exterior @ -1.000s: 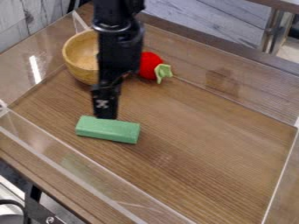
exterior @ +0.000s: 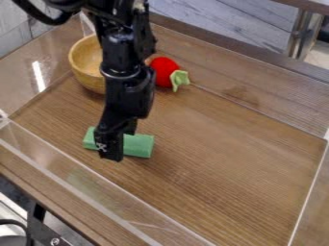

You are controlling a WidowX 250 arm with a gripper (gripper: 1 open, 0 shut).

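Note:
My black gripper (exterior: 122, 144) hangs open in the centre-left of the view, its fingers low over a light green block (exterior: 139, 146) lying on the wooden table. The fingers overlap the block in this view; whether they touch it I cannot tell. The arm partly hides the block.
A yellow bowl (exterior: 85, 60) sits at the back left, partly behind the arm. A red object with a green top (exterior: 167, 71) lies behind to the right. The right half of the table (exterior: 244, 154) is clear, with its edge at the far right.
The gripper has come down and toward the front, from behind the green block to low over it. The block, bowl and red object look unmoved.

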